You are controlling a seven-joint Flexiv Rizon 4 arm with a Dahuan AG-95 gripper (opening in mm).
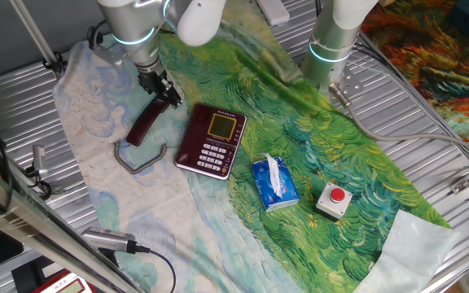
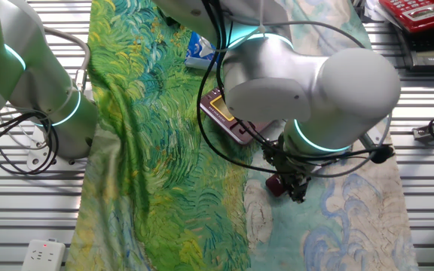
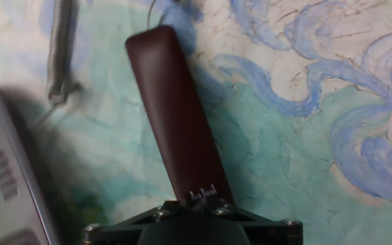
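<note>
A dark maroon telephone handset (image 1: 146, 122) lies on the painted cloth, left of its telephone base (image 1: 211, 141), which has a screen and keypad. My gripper (image 1: 169, 99) is low at the handset's upper end in exterior view 1. From the wrist, the handset (image 3: 175, 112) runs away from the black gripper, its near end hidden under the finger parts. Whether the fingers are open or closed round that end cannot be made out. In exterior view 2 the arm covers most of the handset, leaving one end (image 2: 276, 185) visible beside the gripper.
A coiled grey cord (image 1: 142, 168) curls below the handset. Right of the phone base are a blue tissue pack (image 1: 274, 184) and a red-button box (image 1: 333, 201). A grey robot column (image 1: 332, 49) stands at the back right. Bare cloth lies left of the handset.
</note>
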